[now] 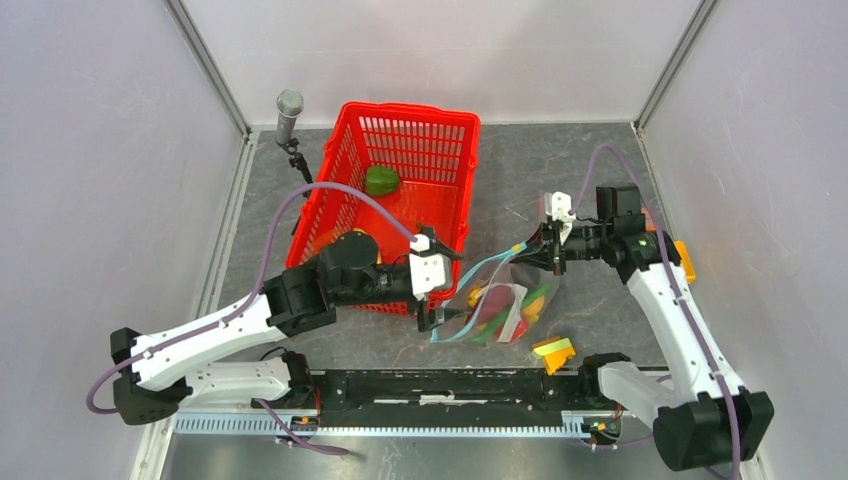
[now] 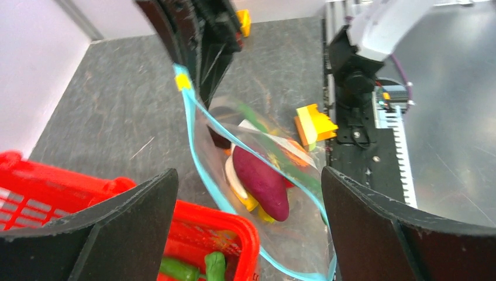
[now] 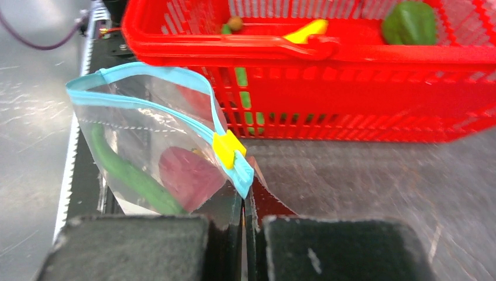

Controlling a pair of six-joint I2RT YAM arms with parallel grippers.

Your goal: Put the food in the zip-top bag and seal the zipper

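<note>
The clear zip top bag (image 1: 505,300) holds several food pieces, among them a purple-red one (image 2: 261,181) and a long green one (image 3: 131,172). Its blue-edged mouth gapes toward my left gripper. A yellow slider (image 3: 228,147) sits at the end of the zipper, close to my right gripper, which is shut on that corner of the bag. My left gripper (image 1: 442,285) is open, fingers wide apart on either side of the mouth in the left wrist view; nothing is gripped between them.
Left of the bag stands a red basket (image 1: 425,190) with a green pepper (image 1: 381,180) and other food inside. A yellow-orange object (image 1: 553,353) lies near the front edge. A microphone (image 1: 289,104) stands at back left. Back right of the table is clear.
</note>
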